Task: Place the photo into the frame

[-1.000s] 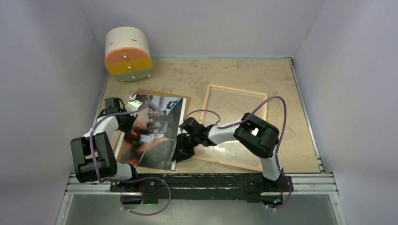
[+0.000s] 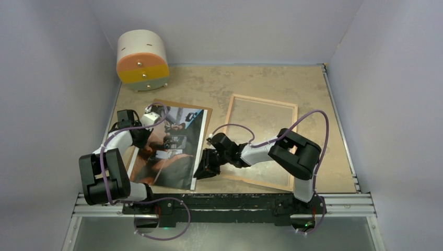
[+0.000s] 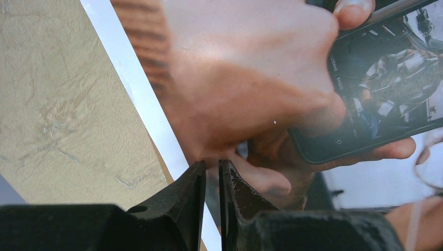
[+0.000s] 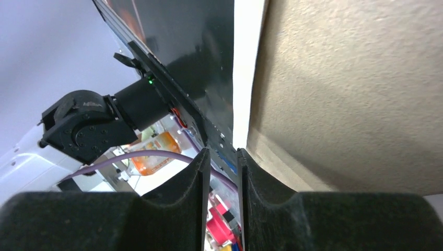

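Note:
The large photo [image 2: 172, 146], a close view of hands and a phone with a white border, lies flat on a brown board [image 2: 208, 117] at the left. My left gripper hangs over its left edge, its fingers [image 3: 194, 183] a narrow gap apart. Photo shows through that gap, so a hold cannot be made out. At the photo's lower right corner is my right gripper, also nearly closed. The photo's white border [image 4: 243, 99] ends right by its fingertips; whether they pinch it is unclear. A pale wooden frame [image 2: 264, 99] with a clear pane lies to the right.
A small toy drawer chest [image 2: 142, 60] stands at the back left. The right arm reaches over the frame's lower part. Bare tabletop [image 2: 251, 78] lies behind the photo and frame. A dark rail runs along the front edge, close to the photo's bottom.
The right arm has shifted slightly to the right and forward, its gripper staying at the photo's lower right corner. The left arm, photo, board and frame look unmoved.

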